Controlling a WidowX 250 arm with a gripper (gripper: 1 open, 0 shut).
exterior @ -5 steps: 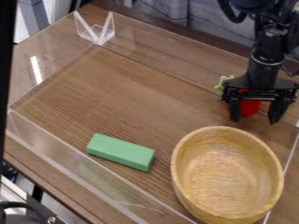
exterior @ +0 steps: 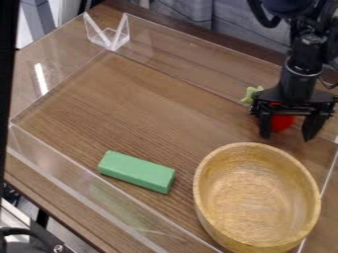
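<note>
My black gripper (exterior: 288, 119) is low on the wooden table at the right, its fingers around or just over a red object (exterior: 279, 123). Whether it is shut on that object I cannot tell. The red object's light green top shows at its left end, partly hidden.
A large yellow bowl (exterior: 254, 227) stands at the front right, below the gripper. A green block (exterior: 136, 171) lies front left. A clear plastic object (exterior: 109, 30) is at the back left. The middle and left of the table (exterior: 119, 99) are mostly clear.
The arm and gripper have shifted very slightly; the objects on the table look unmoved.
</note>
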